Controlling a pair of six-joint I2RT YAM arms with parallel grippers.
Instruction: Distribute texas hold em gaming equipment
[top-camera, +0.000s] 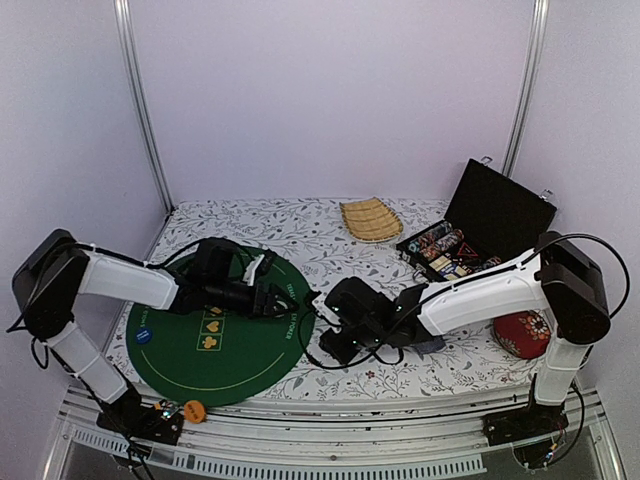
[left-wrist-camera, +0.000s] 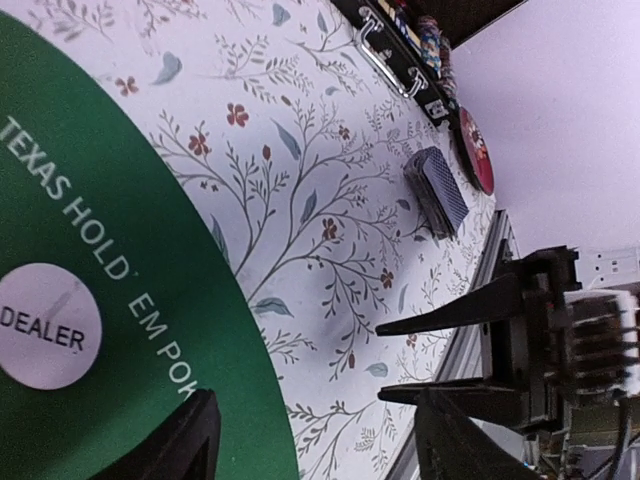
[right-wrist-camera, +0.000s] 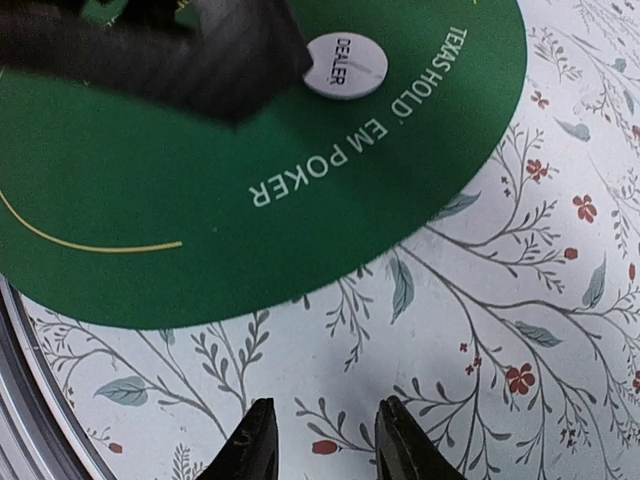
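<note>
My left gripper (top-camera: 275, 302) hangs over the right part of the green poker mat (top-camera: 210, 375). In the left wrist view its fingers (left-wrist-camera: 190, 435) are well apart, and the white dealer button (left-wrist-camera: 45, 325) shows on the mat beside them. My right gripper is over the flowered cloth near the mat's right edge; its two fingers are parted with nothing between them. A dark card deck (left-wrist-camera: 435, 192) lies on the cloth beyond the right gripper. The open black chip case (top-camera: 445, 250) at the back right holds chips. A blue button (top-camera: 143, 336) sits at the mat's left.
A woven tray (top-camera: 371, 220) stands at the back middle. The round red box (top-camera: 521, 334) is at the right, under the right arm's side. An orange disc (top-camera: 195, 411) shows at the front left edge. Cloth behind the mat is clear.
</note>
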